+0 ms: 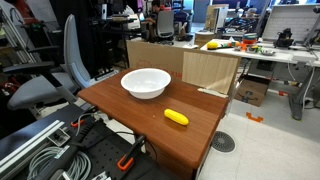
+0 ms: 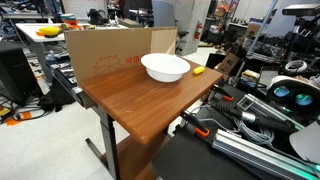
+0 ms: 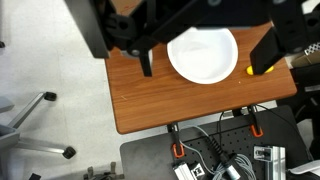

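A white bowl (image 1: 147,83) stands upright on the brown wooden table (image 1: 200,136), with a yellow elongated object (image 1: 176,117) lying on the wood to its right. Exterior view 2 shows the bowl (image 2: 165,67) and, beyond it, the yellow object (image 2: 198,70). From above, in the wrist view, my gripper is open, its dark fingers (image 3: 275,45) wide apart over the bowl (image 3: 202,56). Part of the yellow object (image 3: 250,71) shows beside the right finger. No object is held between them.
Cardboard panels (image 2: 115,52) line the table's far side. Cables (image 1: 55,160) and metal rails lie along the near side, beside orange-handled clamps (image 1: 128,157) at the table edge. Bare wood (image 2: 135,100) lies around the bowl.
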